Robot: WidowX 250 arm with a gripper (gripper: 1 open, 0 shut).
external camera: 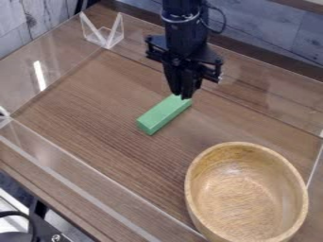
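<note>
A green rectangular block (161, 114) lies diagonally on the wooden tabletop. My black gripper (184, 91) hangs over its upper right end, at the top centre of the view. Whether the fingers are open or shut cannot be made out, and nothing is clearly held.
A large tan round bowl (246, 194) sits at the lower right. Clear plastic pieces stand at the upper left edge and far left. Black cable lies at the bottom left corner. The wooden table (76, 123) is mostly bare left of the block.
</note>
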